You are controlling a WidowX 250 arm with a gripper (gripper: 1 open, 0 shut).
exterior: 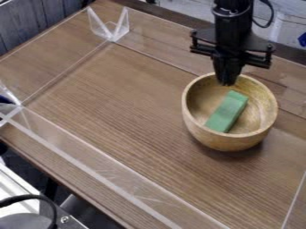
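A round wooden bowl (pixel 206 122) sits on the wooden table at the right, holding a green block (pixel 227 111) that lies tilted lengthwise inside it. My black gripper (pixel 227 75) hangs over the bowl's back rim, its fingertips narrow and pointing down, shut, with nothing seen between them. The block is apart from the fingertips.
The table (pixel 89 98) is clear across the middle and left. A clear plastic panel runs along its lower left. A grey metal part with a cable (pixel 24 215) is at the bottom left corner, and a dark object sits at the left edge.
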